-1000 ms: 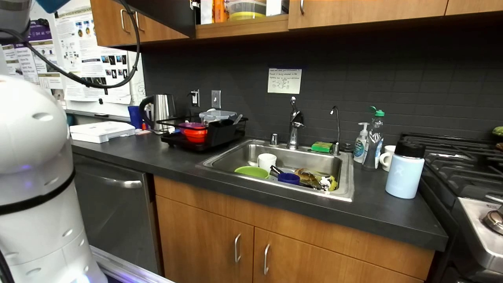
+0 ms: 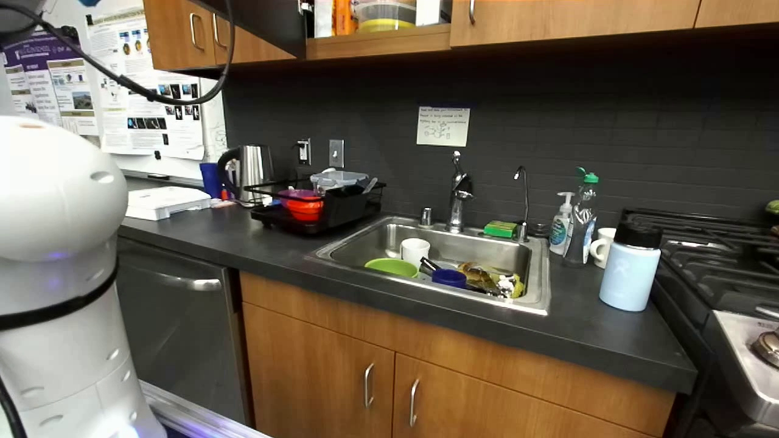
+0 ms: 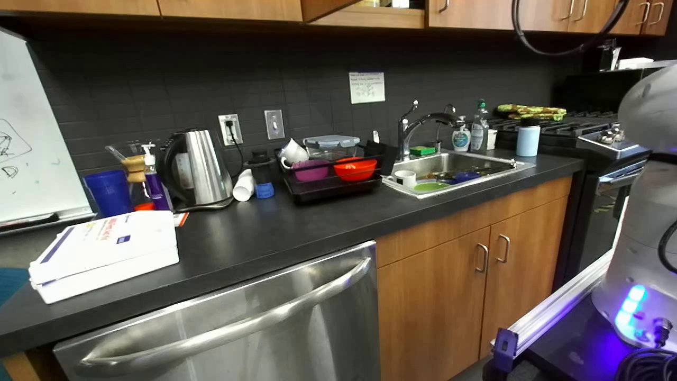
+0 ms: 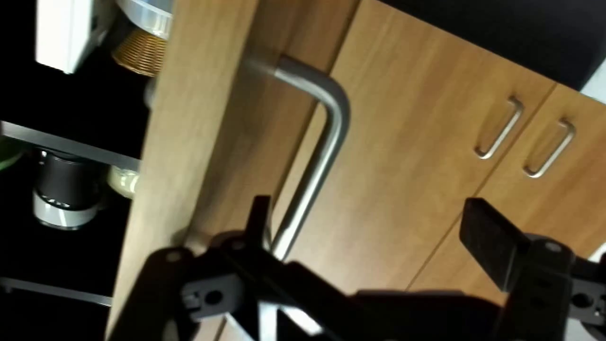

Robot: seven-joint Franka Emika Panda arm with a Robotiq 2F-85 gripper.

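Note:
In the wrist view my gripper is open, its two black fingers (image 4: 488, 241) wide apart. A bent metal handle (image 4: 318, 170) on a wooden cabinet door (image 4: 187, 136) runs down close to the left fingertip, and its lower end is partly covered by the gripper. Whether they touch I cannot tell. This upper door stands ajar; its dark face (image 2: 263, 25) shows at the top of exterior view 1 and its wooden side (image 3: 327, 9) in exterior view 2. Neither exterior view includes the gripper.
Closed cabinet doors (image 4: 392, 165) lie behind the handle in the wrist view. Below, the counter holds a dish rack (image 3: 330, 184), a kettle (image 3: 206, 168) and a sink (image 2: 540, 281) with dishes. A loose black cable (image 2: 157, 96) hangs off the arm.
Over the last second the arm's white shoulder has shifted slightly right in exterior view 1, and the hanging cable loop has risen. The counter items look unchanged.

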